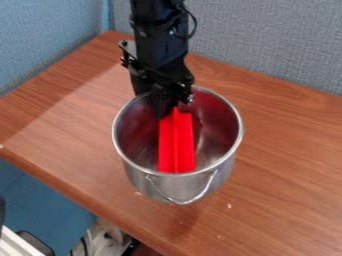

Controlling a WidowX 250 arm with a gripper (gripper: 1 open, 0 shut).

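Observation:
A shiny steel pot (219,156) with a wire handle is held up above the wooden table (287,165). Inside it is an upright red bar-shaped object (177,142), its top end at the black gripper (168,106), which is shut on the pot's rear rim. The fingertips are mostly hidden by the dark arm and the object.
Bare wood lies left, right and behind the pot. Blue padded walls border the table at the back. Below the front-left edge are a blue surface and some cables and white parts (20,245).

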